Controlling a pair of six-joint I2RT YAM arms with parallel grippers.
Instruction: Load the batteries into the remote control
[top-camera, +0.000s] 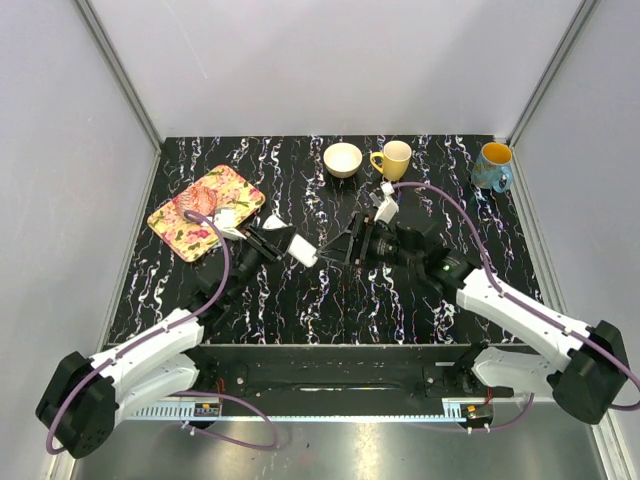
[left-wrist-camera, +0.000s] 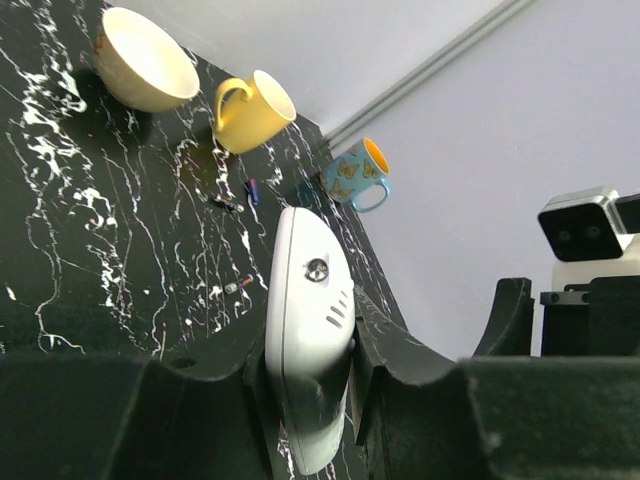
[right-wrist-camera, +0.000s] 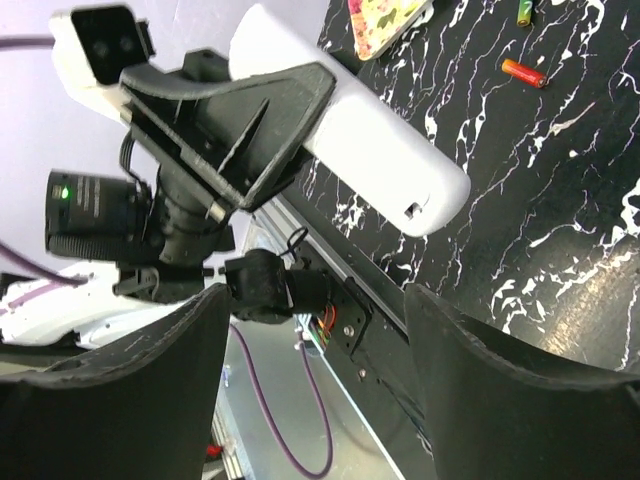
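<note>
The white remote control is held above the table by my left gripper, whose dark fingers clamp its sides in the left wrist view. A round metal spot and small slits show on the white body there. In the right wrist view, the remote's end with a small slot points toward my right gripper, which is open with nothing between its fingers. Loose batteries lie on the table: a red one and a green one; more small ones, including a purple one, show in the left wrist view.
At the back stand a white bowl, a yellow mug and a blue mug. A floral mat lies at the left. The dark marbled table is clear in its front middle.
</note>
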